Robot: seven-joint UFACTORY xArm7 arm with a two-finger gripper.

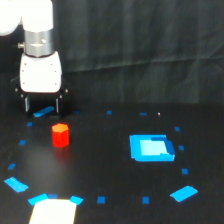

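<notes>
On the black table stands a small red block (61,135), left of the middle. My gripper (42,104) hangs behind it, toward the back left, with its two dark fingers wide apart and nothing seen between them. A blue-bordered square (136,150) with a pale centre (153,148) lies on the right side of the table. The red block is apart from both the gripper and this square.
A pale square (53,211) lies at the front edge, left of the middle. Strips of blue tape (184,193) and small blue marks dot the table. Between the block and the blue-bordered square the surface is clear. A dark curtain (140,50) hangs behind.
</notes>
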